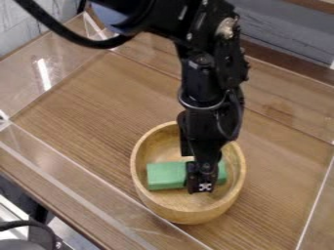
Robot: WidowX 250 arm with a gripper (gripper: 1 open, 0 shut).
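Observation:
A round light wooden bowl (pixel 166 203) sits on the wooden table, right of centre in the camera view. A green block (pixel 166 176) lies inside it. My black gripper (pixel 201 174) points down into the bowl over the middle of the block, hiding part of it. Its lower fingers reach down to the block; whether they touch it I cannot tell.
Bare wooden table (pixel 98 107) spreads to the left and behind the bowl, with more free surface to the right. Clear edging runs along the front left, with a dark cable beyond it at the lower left.

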